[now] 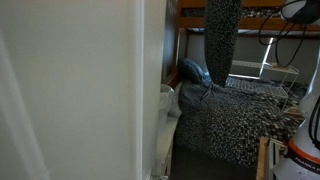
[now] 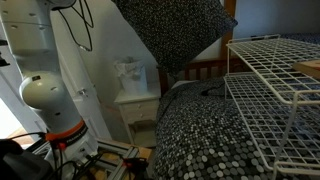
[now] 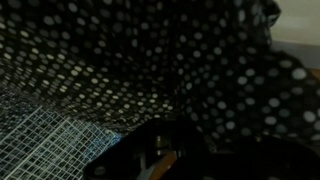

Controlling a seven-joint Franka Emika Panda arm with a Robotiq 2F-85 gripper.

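A black cloth with pale dots (image 2: 180, 28) hangs in the air from the top of exterior view 2, above the bed. In exterior view 1 the same cloth (image 1: 222, 42) drops as a narrow strip from the top edge. Dotted fabric fills most of the wrist view and bunches around my gripper, which is shut on it. Its dark fingers are hard to make out against the cloth. Both exterior views leave the gripper out above their top edges.
A bed with a dotted cover (image 2: 200, 130) lies below. White wire shelving (image 2: 265, 90) stands to its right, and a white nightstand (image 2: 137, 107) holds a clear plastic bag or bin (image 2: 130, 75). A large white panel (image 1: 70, 90) blocks the left of exterior view 1.
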